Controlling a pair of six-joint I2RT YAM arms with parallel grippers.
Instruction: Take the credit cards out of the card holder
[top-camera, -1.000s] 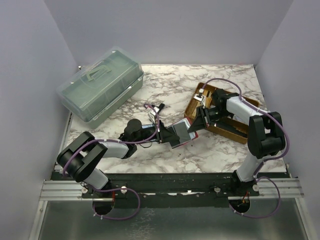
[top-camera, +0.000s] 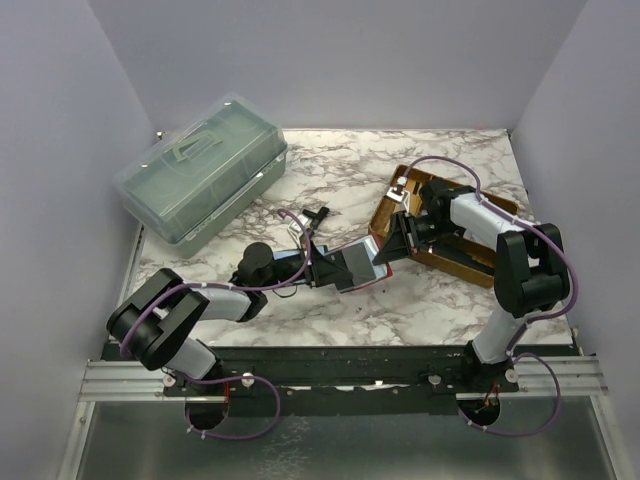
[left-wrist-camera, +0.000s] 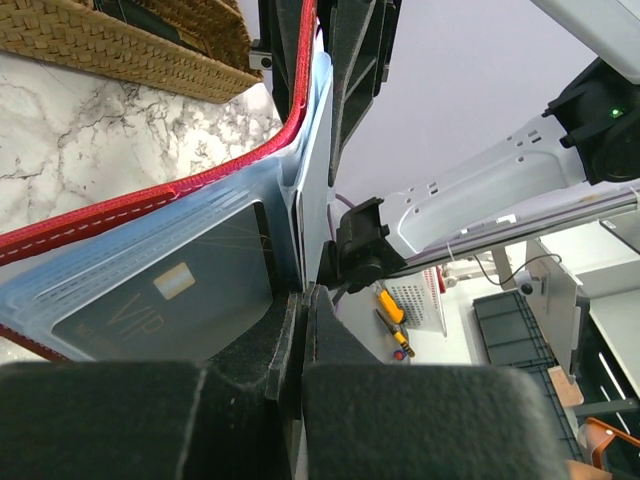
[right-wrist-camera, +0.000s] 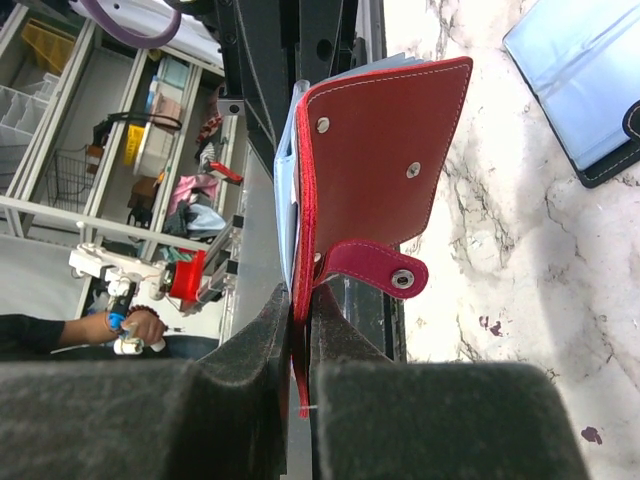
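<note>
A red-and-brown card holder (right-wrist-camera: 385, 150) with clear blue sleeves hangs between both grippers above the table's middle. My right gripper is shut on its red edge; the snap strap sticks out beside the fingertips. At the holder's other side my left gripper is shut, its tips against the edge of the sleeves; whether anything is between them cannot be told. A dark card marked VIP (left-wrist-camera: 170, 290) shows in a sleeve in the left wrist view. A light-blue item (right-wrist-camera: 565, 70) with dark trim lies on the marble table, partly under the left arm.
A woven basket (top-camera: 455, 265) sits behind and under the right arm. A large translucent green case (top-camera: 200, 170) occupies the back left. A small black object (top-camera: 318, 215) lies mid-table. The marble table (top-camera: 340, 160) has free room at the back middle and along the front.
My left gripper and arm have shifted slightly left, and a little more of the holder's grey middle shows. The right arm is almost unmoved.
</note>
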